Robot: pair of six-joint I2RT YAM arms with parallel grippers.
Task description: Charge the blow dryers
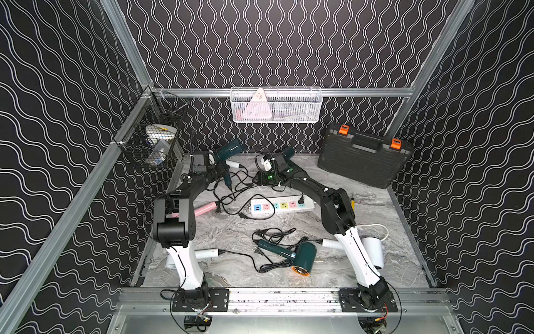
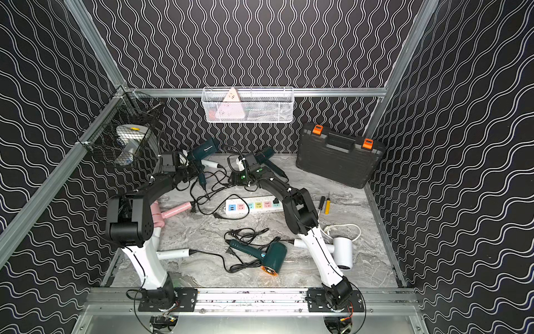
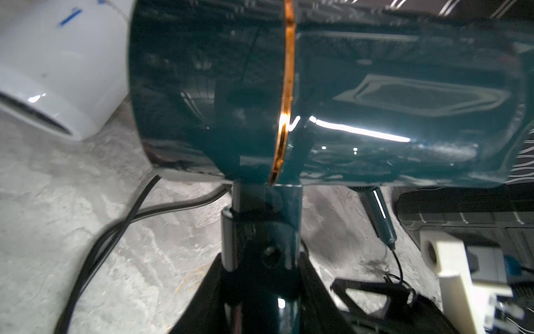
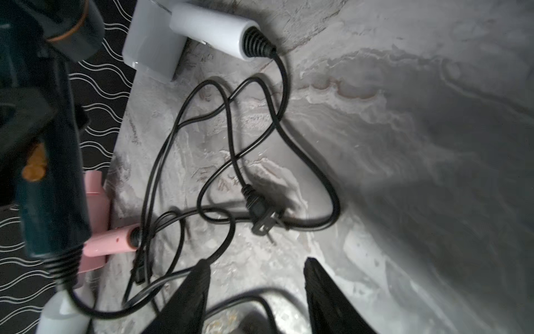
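My left gripper [image 1: 219, 166] holds a dark-green blow dryer [image 3: 389, 94] by its handle at the back left; its cord [image 4: 116, 311] hangs down. My right gripper stands open low over the cords to its right, nothing seen between the fingers; a plug [image 4: 261, 214] lies just beyond. The white power strip [image 1: 283, 207] lies mid-table with a black plug at its right end. More dryers lie around: pink [image 2: 175, 210], white [image 1: 371, 251], and green with orange [image 1: 303, 258] at the front.
A black case [image 1: 361, 158] stands back right. A white mesh basket [image 1: 294, 108] hangs on the back rail, a black wire basket [image 1: 144, 139] on the left. Tangled cords cover the middle-left table.
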